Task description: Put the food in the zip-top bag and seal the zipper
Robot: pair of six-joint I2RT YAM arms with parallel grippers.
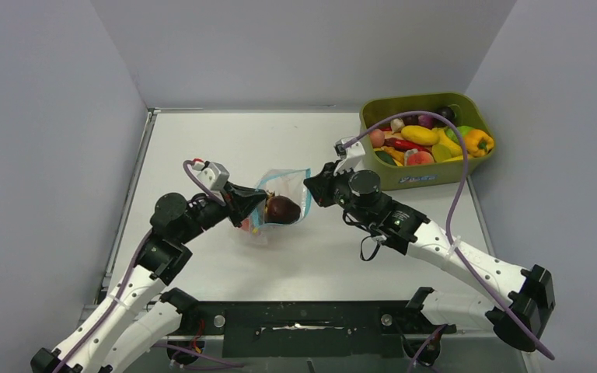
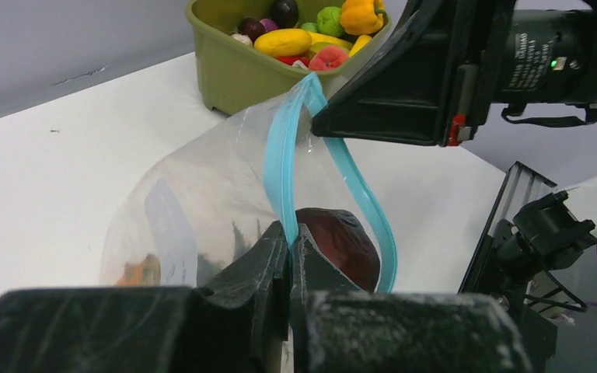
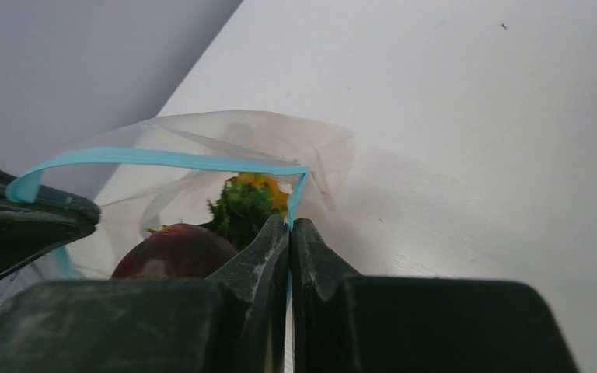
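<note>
Between the two arms hangs a clear zip top bag (image 1: 286, 183) with a light blue zipper strip (image 2: 282, 151). Its mouth is spread open. Inside it lies a dark round food item (image 1: 282, 210), and leafy green food (image 3: 245, 208) shows behind that in the right wrist view. My left gripper is shut on one side of the bag's blue edge. On the opposite side, my right gripper is shut with the blue edge running down between its fingertips. An orange item (image 2: 141, 271) shows through the film low in the bag.
A green bin (image 1: 418, 179) full of vegetables and fruit stands at the back right, beyond the right arm. The white table (image 1: 210, 140) is bare behind and in front of the bag.
</note>
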